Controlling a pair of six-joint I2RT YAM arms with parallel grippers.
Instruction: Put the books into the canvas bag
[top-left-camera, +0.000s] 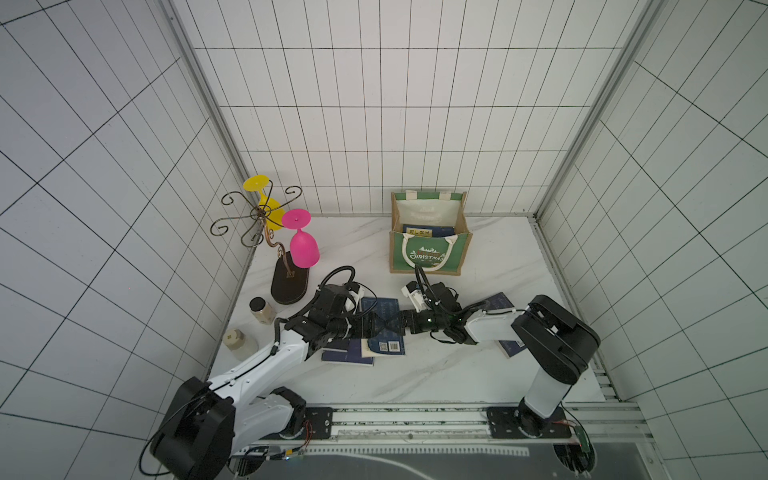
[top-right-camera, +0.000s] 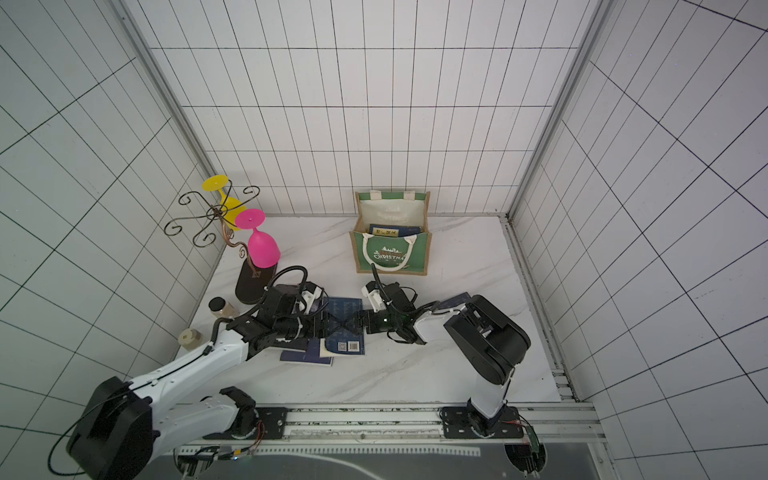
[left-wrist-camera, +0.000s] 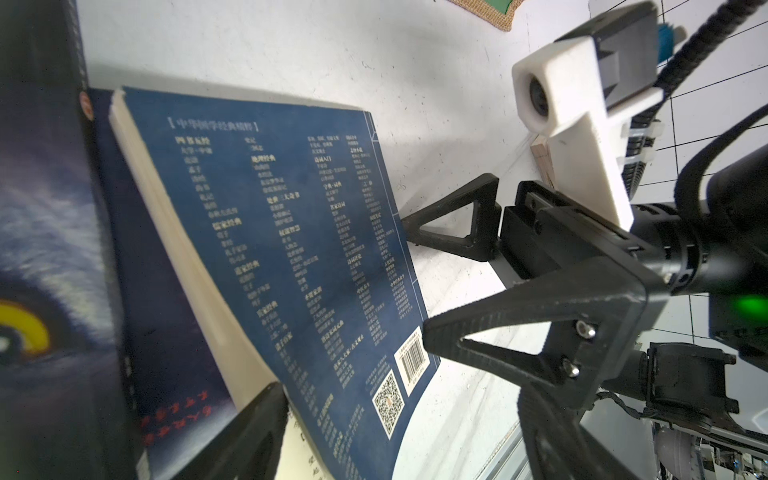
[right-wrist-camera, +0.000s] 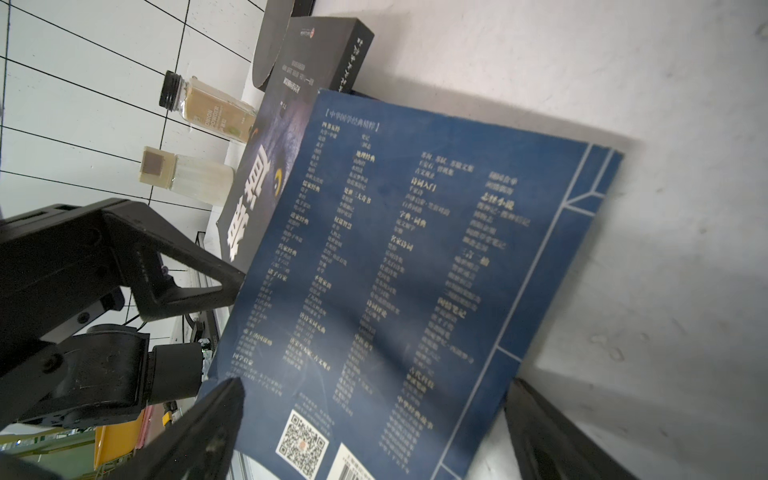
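A dark blue book (top-left-camera: 389, 326) with pale printed columns lies in front of the bag, partly resting on a darker book (left-wrist-camera: 160, 320). In the left wrist view, my left gripper (top-left-camera: 370, 324) is at its left edge, fingers part open; one blurred finger (left-wrist-camera: 248, 440) overlaps the page edge. My right gripper stands open over its right side, its right-hand finger (right-wrist-camera: 528, 424) just past the spine. Neither visibly grips it. The green canvas bag (top-left-camera: 428, 254) stands open behind, a book (top-left-camera: 432, 230) inside. Another book (top-left-camera: 512, 349) lies partly under the right arm.
A thick dark book (left-wrist-camera: 56, 240) lies left of the blue one. Two bottles, one dark-capped (top-left-camera: 262, 310), and a glass rack with a pink goblet (top-left-camera: 304, 249) stand at the left. Counter between books and bag is clear.
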